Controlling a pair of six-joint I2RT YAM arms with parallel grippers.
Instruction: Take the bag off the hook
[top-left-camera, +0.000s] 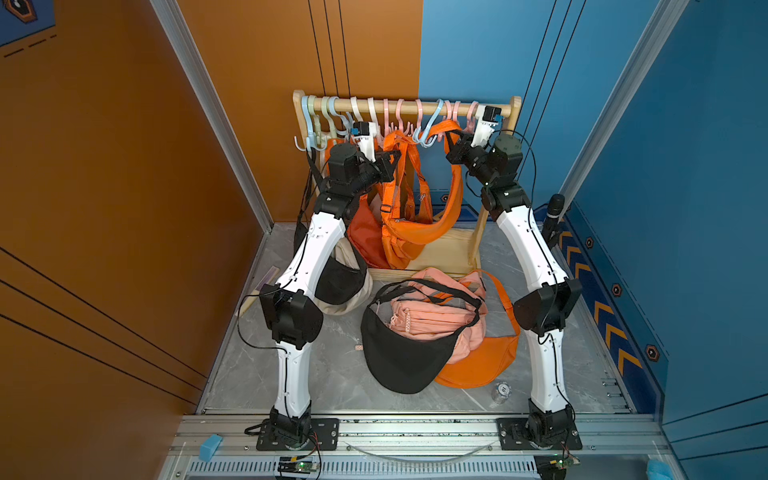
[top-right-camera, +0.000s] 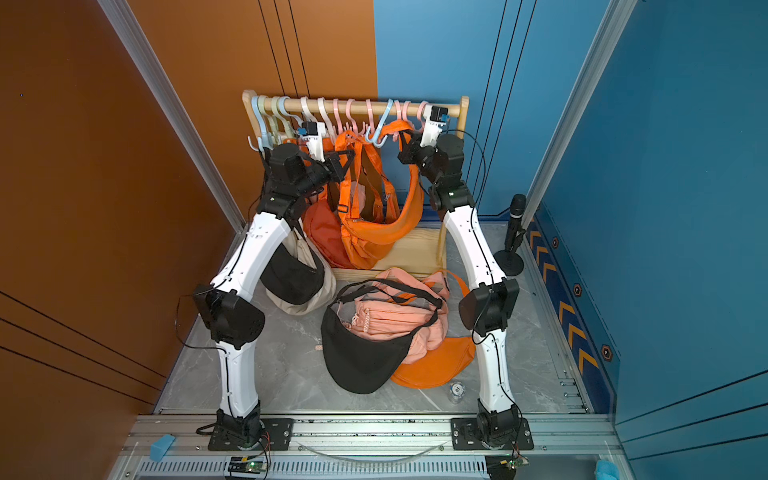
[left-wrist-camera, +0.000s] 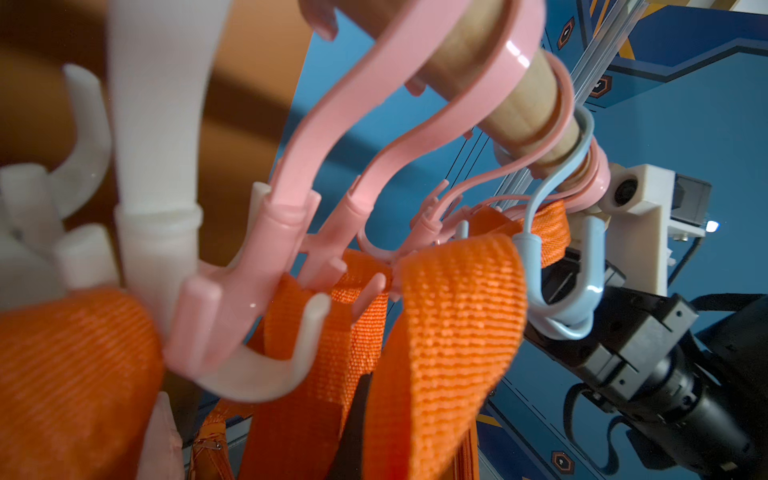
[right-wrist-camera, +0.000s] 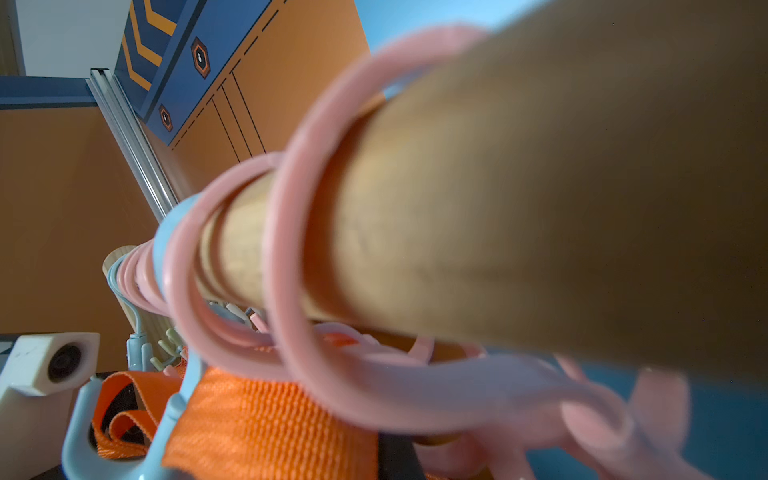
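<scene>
An orange bag hangs in front of the rack, strap raised near the light-blue hook. My right gripper is shut at that strap's right part, just right of the blue hook. My left gripper is shut at the orange straps further left, below pink and white hooks. Whether fabric is between either pair of fingers is hidden. In the right wrist view the strap lies under pink hooks and beside the blue one.
The wooden rail carries several hooks and more bags. Black, pink and orange bags lie on the floor before the rack. A black stand is at the right.
</scene>
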